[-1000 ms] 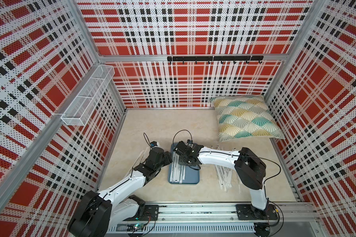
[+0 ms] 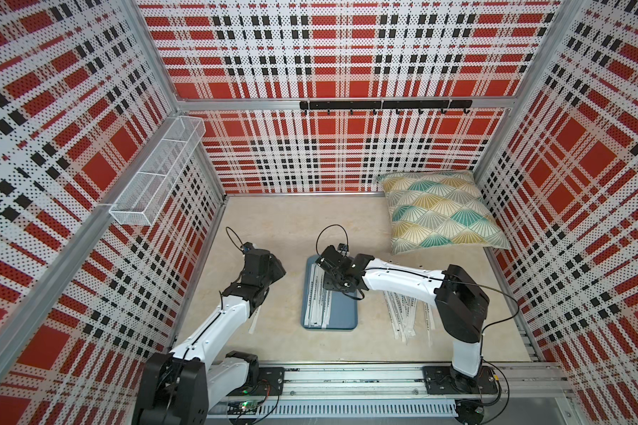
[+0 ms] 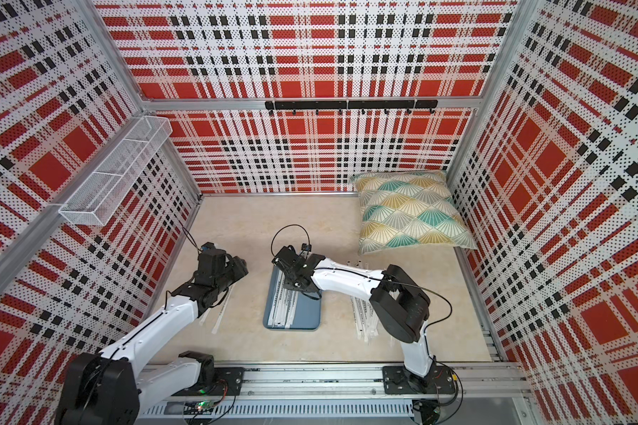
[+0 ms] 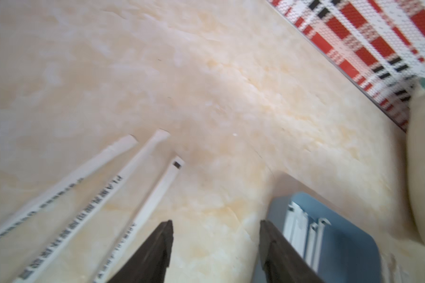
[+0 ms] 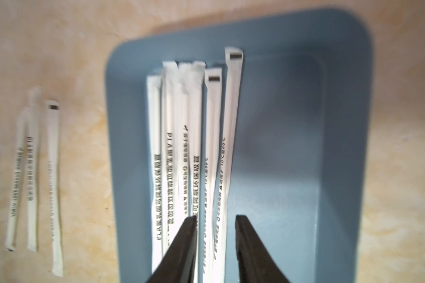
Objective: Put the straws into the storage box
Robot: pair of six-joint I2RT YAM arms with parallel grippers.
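The blue storage box (image 5: 344,141) holds several wrapped straws (image 5: 170,141) lined along its left side. My right gripper is open above them, nothing between its fingertips. My left gripper hangs left of the box, its fingers apart and empty. Three loose straws (image 4: 153,198) lie on the table beneath and beside it. More straws (image 2: 404,315) lie in a bunch right of the box, partly hidden by the right arm.
A patterned pillow (image 2: 439,209) occupies the back right of the table. A wire basket (image 2: 156,177) hangs on the left wall. The back middle of the table is clear.
My left gripper has moved leftward and back, away from the box. The right arm has risen slightly over the box.
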